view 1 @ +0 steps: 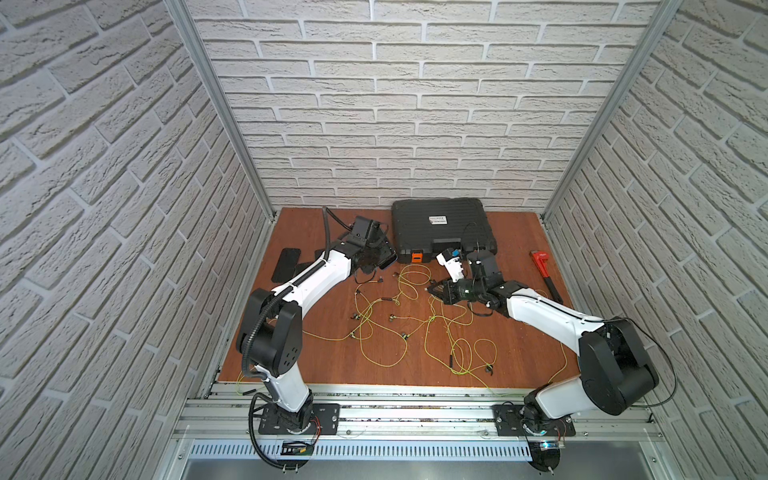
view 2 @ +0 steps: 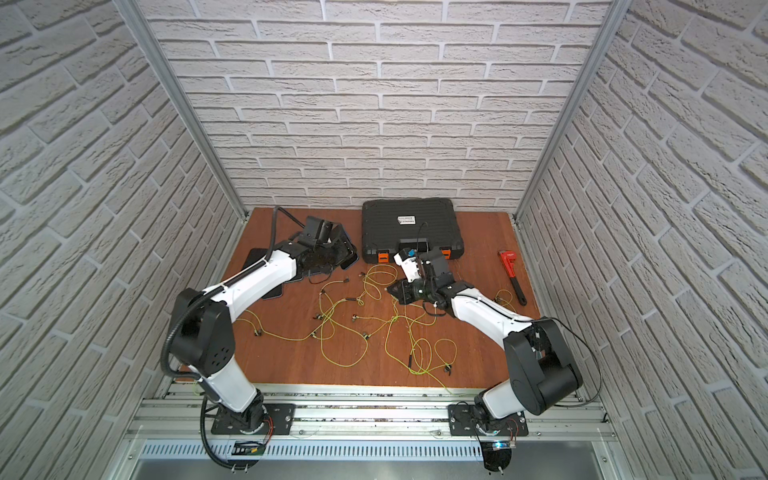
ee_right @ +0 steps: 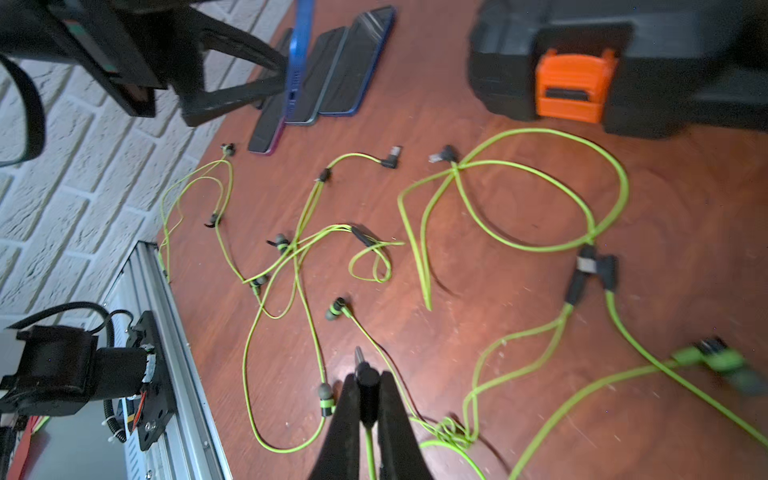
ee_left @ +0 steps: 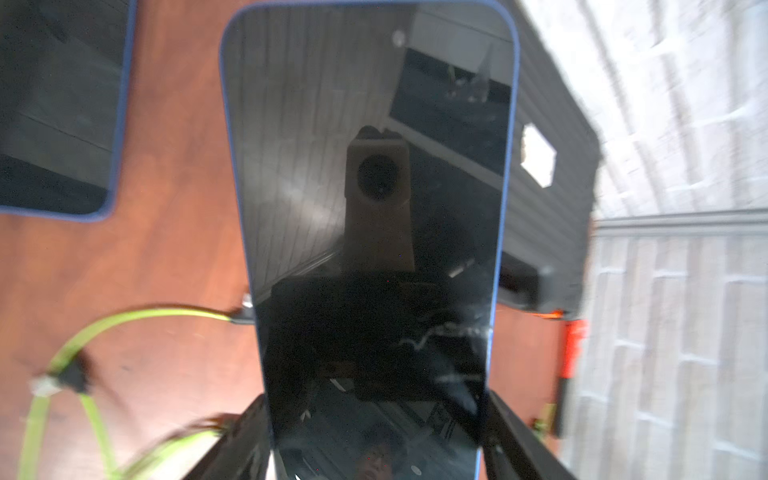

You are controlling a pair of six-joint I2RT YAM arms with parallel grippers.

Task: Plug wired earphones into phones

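A dark phone with a blue edge [ee_left: 372,240] is held upright by my left gripper [view 1: 377,254], which is shut on it and fills much of the left wrist view. My right gripper [view 1: 436,289] is shut on a black earphone plug [ee_right: 368,392], its metal tip pointing away from the fingers and a yellow cable trailing below. The phone's lower edge shows at the top of the right wrist view, apart from the plug. More phones [ee_right: 352,64] lie at the back left. Yellow earphone cables [ee_right: 512,240] are spread in tangles over the table.
A black case [view 1: 437,228] with orange latches stands at the back centre, behind the right gripper. A red pipe wrench [view 1: 541,264] lies at the right edge. Loose cables cover most of the front table [view 1: 320,360].
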